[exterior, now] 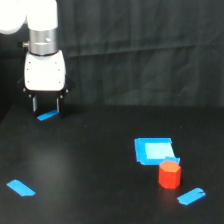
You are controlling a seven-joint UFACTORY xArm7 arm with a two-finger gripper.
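At the upper left, my gripper points straight down with its two dark fingers apart. A flat blue piece lies on the dark surface just below the fingertips, and no grip on it shows. Toward the right is a blue square with a pale centre. A red block with a six-sided outline stands right by that square's lower right corner. Whether the two touch is hard to tell.
Another blue piece lies at the lower left, and a similar blue strip at the lower right. Between them the middle of the black table is bare. A dark curtain hangs behind.
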